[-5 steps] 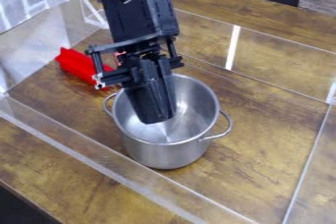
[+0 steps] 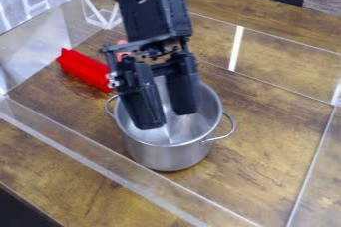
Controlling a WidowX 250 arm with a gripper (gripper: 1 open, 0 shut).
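A steel pot [image 2: 173,151] with two side handles stands on the wooden table, near the middle of the camera view. My black gripper [image 2: 156,100] hangs over the pot's mouth, its two fingers apart and tipped down toward the inside. I see nothing held between them. The fingers hide part of the pot's interior and far rim. A red object [image 2: 83,68] lies on the table to the left of the pot, partly hidden toward the back by the arm.
Clear panels [image 2: 36,47] stand along the left side. The wooden table [image 2: 266,92] is bare to the right of the pot and behind it, crossed by pale strips or edges. A dark ledge runs along the back.
My gripper has opened, so both fingers now show apart, one at the left and one at the right over the pot. The pot and red object have not moved.
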